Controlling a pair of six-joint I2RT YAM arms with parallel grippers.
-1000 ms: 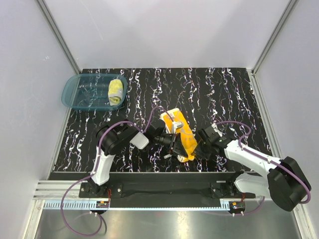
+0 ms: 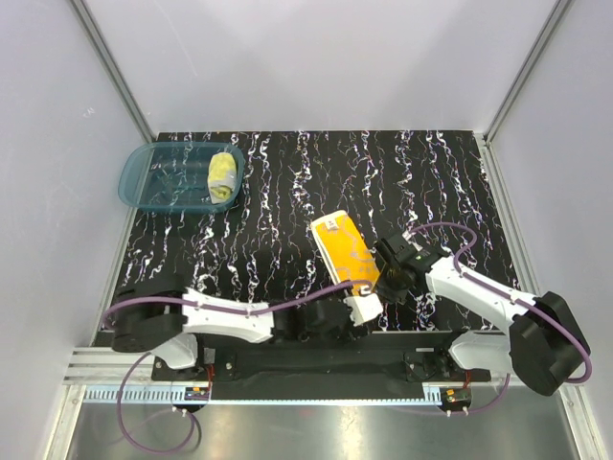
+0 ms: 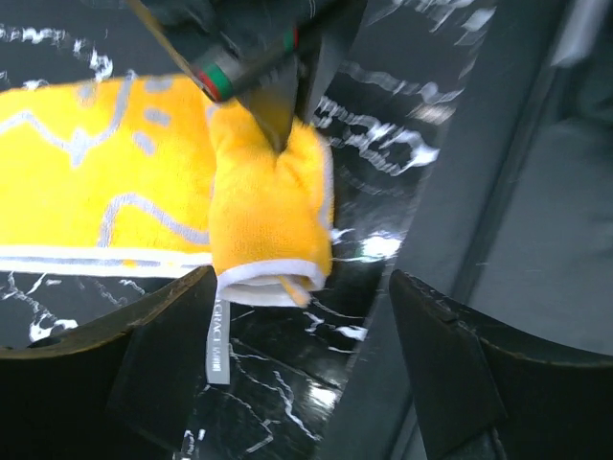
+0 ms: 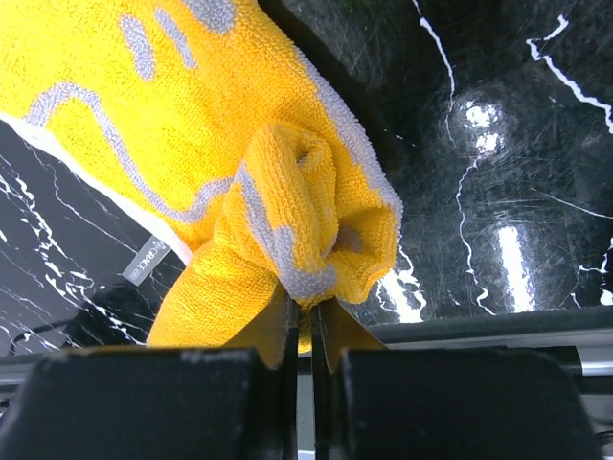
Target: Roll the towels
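Observation:
A yellow-orange towel [image 2: 345, 247] with grey markings and a white edge lies on the dark marbled table, its near end bunched. My right gripper is shut on a pinched fold of that near end. In the left wrist view the bunched end of the towel [image 3: 268, 206] forms a loose roll with its white hem showing, and a grey tag pokes out beneath. Open, with nothing between its fingers, my left gripper stands at the near side of the roll; in the top view its arm hides the towel's near end.
A blue-green translucent bin [image 2: 158, 196] at the back left holds a rolled yellow towel [image 2: 222, 176]. The table is otherwise clear behind the towel and to its left. A dark rail [image 2: 316, 369] runs along the front edge.
My left arm has swung from over the towel toward the front edge, and its gripper has come nearer to me. The right gripper has stayed almost in place at the towel's corner.

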